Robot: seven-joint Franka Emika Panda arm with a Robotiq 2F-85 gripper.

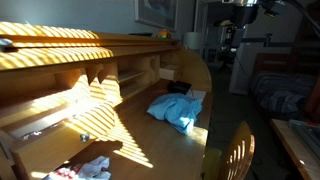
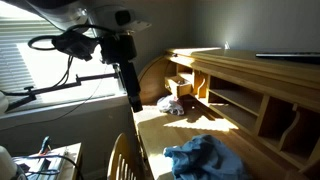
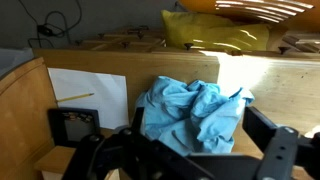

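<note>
A crumpled light-blue cloth (image 1: 176,109) lies on the wooden desk (image 1: 140,145); it also shows in exterior view 2 as a blue heap (image 2: 205,158) and below the gripper in the wrist view as a blue cloth (image 3: 190,112). My gripper is open above the cloth, its dark fingers (image 3: 262,128) apart on either side. Nothing shows held between them. In exterior view 2 the gripper (image 2: 131,88) hangs high over the desk's near side, well clear of the surface.
White paper (image 3: 95,92) with a pencil and a black device (image 3: 75,128) lie beside the cloth. A pale patterned cloth (image 1: 85,170) rests at the desk's other end. Wooden shelves (image 2: 270,118) line the back; a chair (image 1: 237,155) stands at the front edge.
</note>
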